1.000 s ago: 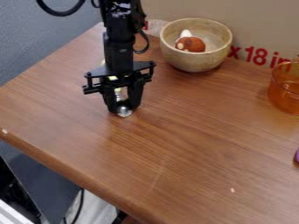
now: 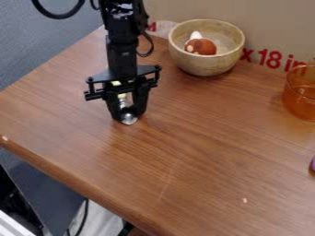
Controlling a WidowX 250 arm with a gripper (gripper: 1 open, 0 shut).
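Observation:
My black gripper (image 2: 127, 109) hangs low over the wooden table (image 2: 160, 175), left of centre and near its far half. Between and just below its fingers is a small shiny silver object (image 2: 127, 117) on the tabletop. The fingers partly hide it, and I cannot tell whether they are closed on it.
A pale bowl (image 2: 187, 59) with a reddish-brown and white item inside stands at the back, right of the arm. An orange translucent cup (image 2: 300, 98) is at the right edge, with a purple thing below it. The front and middle of the table are clear.

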